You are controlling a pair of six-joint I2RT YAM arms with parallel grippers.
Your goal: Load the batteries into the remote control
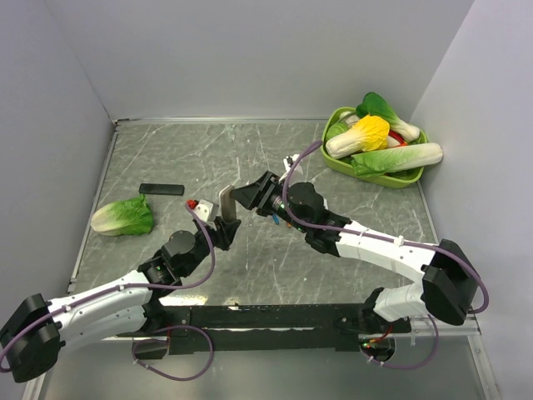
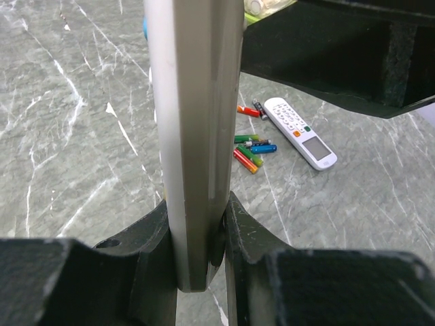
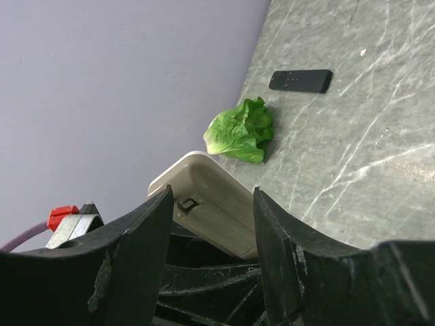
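A grey remote control (image 1: pixel 228 204) is held upright in my left gripper (image 1: pixel 226 228); in the left wrist view it fills the middle, between the black fingers. My right gripper (image 1: pixel 248 193) is at its upper end; in the right wrist view its fingertips are on the remote's back (image 3: pixel 211 210), at a small latch, with the fingers apart. Loose batteries (image 2: pixel 245 159) in several colours lie on the table below, beside another white remote (image 2: pixel 300 134), seen in the left wrist view.
A black remote (image 1: pixel 161 189) and a lettuce (image 1: pixel 122 217) lie at the left. A green basket (image 1: pixel 350 171) of vegetables stands at the back right. The front middle of the table (image 1: pixel 258 275) is clear.
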